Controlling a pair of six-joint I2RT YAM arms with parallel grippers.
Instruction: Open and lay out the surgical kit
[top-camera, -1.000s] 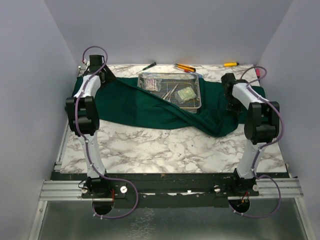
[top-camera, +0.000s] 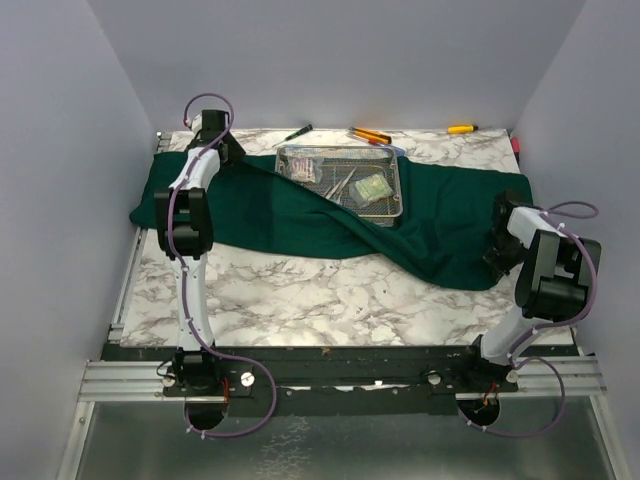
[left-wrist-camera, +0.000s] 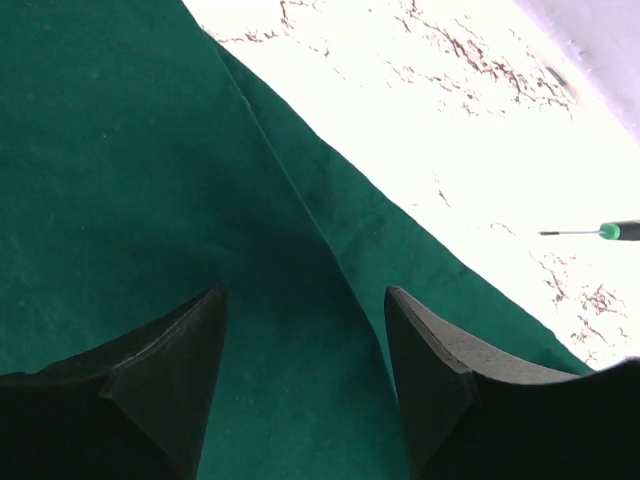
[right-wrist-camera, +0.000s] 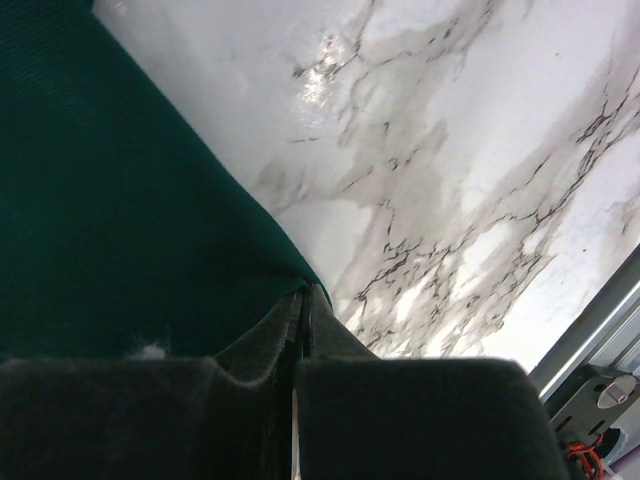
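A dark green cloth (top-camera: 290, 220) spreads wide across the marble table, its front right part drawn out to a corner by my right gripper (top-camera: 492, 262). In the right wrist view, the fingers (right-wrist-camera: 325, 325) are shut on the edge of the green cloth (right-wrist-camera: 130, 200). A wire mesh tray (top-camera: 400, 190) stands on the cloth, with white-wrapped packets (top-camera: 305, 169), metal instruments (top-camera: 341, 183) and a yellowish packet (top-camera: 370, 189) inside. At the back left, my left gripper is open above the cloth, nothing between its fingers; a fold line runs beneath it.
Behind the tray lie a dark screwdriver (top-camera: 298, 132) and orange-handled tools (top-camera: 371, 135). A yellow-handled tool (top-camera: 462, 129) and a red item (top-camera: 515, 145) sit at the back right. Bare marble (top-camera: 270, 300) is clear along the front.
My right gripper has moved right and toward the front edge, pulling the cloth's corner outward. The left gripper has shifted slightly to the right, still open.
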